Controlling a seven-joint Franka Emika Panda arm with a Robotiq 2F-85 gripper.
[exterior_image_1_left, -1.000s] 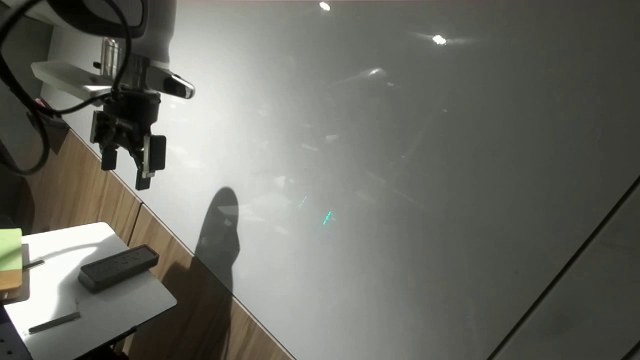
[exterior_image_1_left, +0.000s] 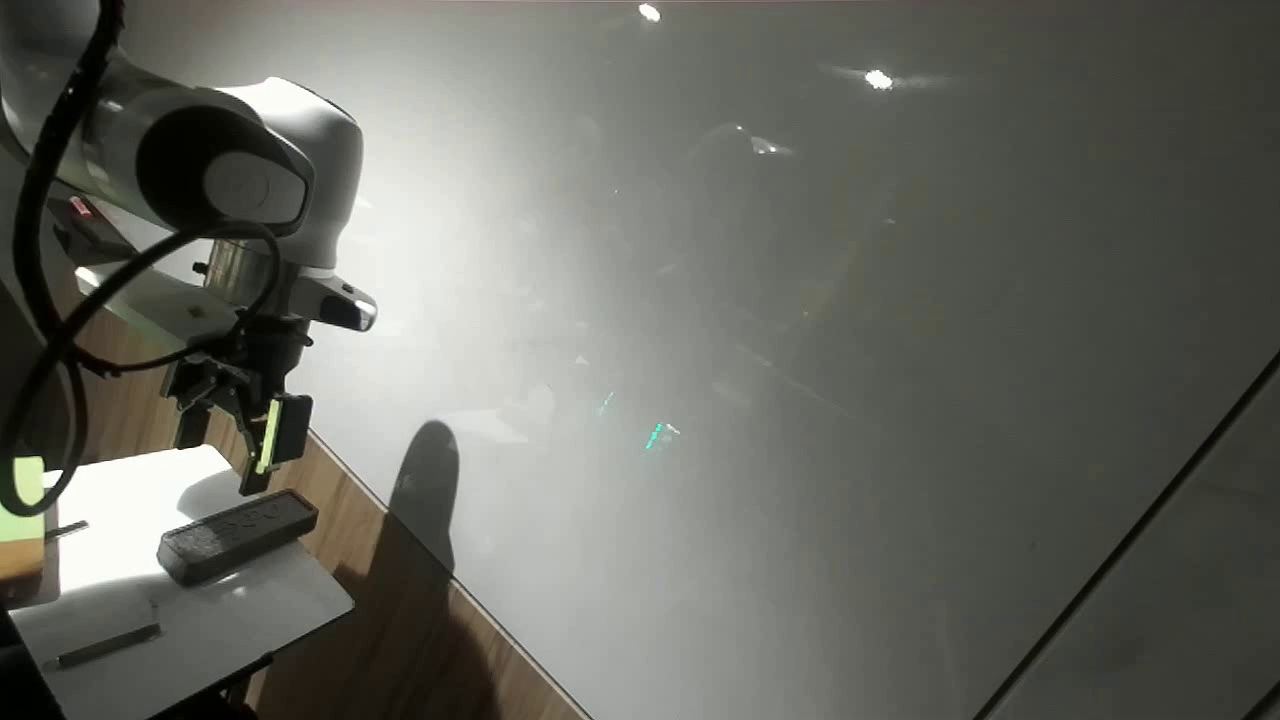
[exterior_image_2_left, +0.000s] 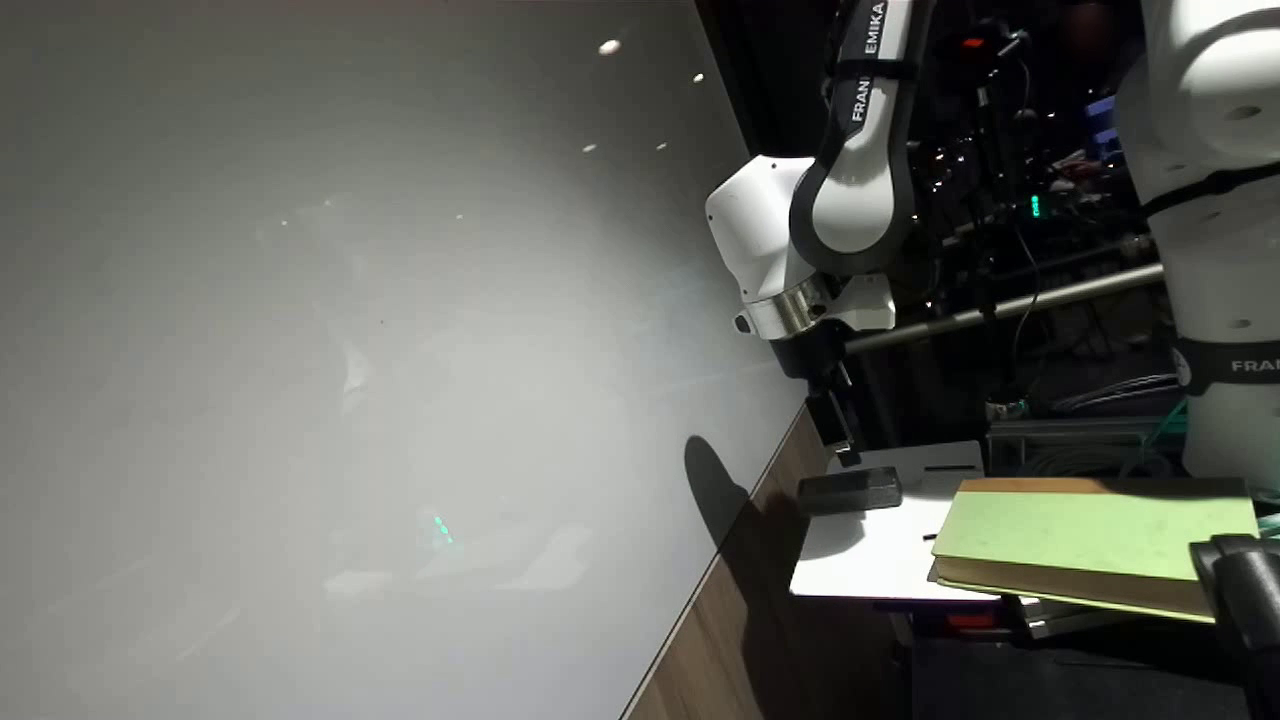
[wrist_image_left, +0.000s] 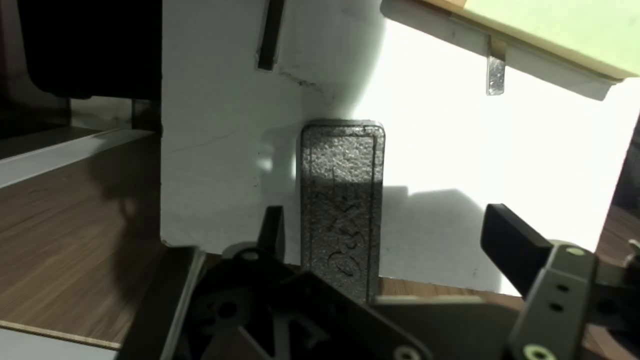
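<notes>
A dark, rectangular block (exterior_image_1_left: 238, 536), looking like a whiteboard eraser, lies on the small white table (exterior_image_1_left: 258, 626). In the wrist view the block (wrist_image_left: 342, 204) runs lengthwise between my fingers, with scratched marks on its top. My gripper is open, one finger on each side of the block's line and a gap on both sides. Exterior view 1 shows the gripper (exterior_image_1_left: 228, 450) just above the block, not holding it. From the other side, the gripper (exterior_image_2_left: 843, 450) hangs over the far edge of the block (exterior_image_2_left: 849, 490).
A green-covered book or box (exterior_image_2_left: 1080, 528) sits at one side of the table. Slim dark strips, one of them a slot-like bar (wrist_image_left: 271, 36), lie on the tabletop. The large whiteboard (exterior_image_1_left: 768, 360) stands close beside the arm, above wood panelling (exterior_image_1_left: 360, 600).
My arm has come down toward the table, bringing the open gripper from well above to just over the dark block. The block has stayed in place.
</notes>
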